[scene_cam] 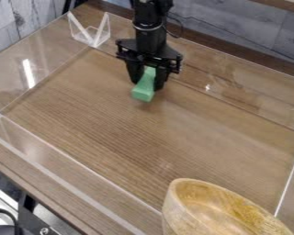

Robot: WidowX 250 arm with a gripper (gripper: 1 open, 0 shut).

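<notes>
My black gripper (147, 64) is at the back middle of the wooden table, low over a green object (144, 86) that stands tilted between and below its fingers. Whether the fingers grip the green object or only surround it is hard to tell at this size.
A large cream-yellow bowl (220, 207) sits at the front right, cut off by the frame. A grey wall backs the table (113, 138), whose middle and right are clear. Clear plastic pieces lie at the left edge and back left.
</notes>
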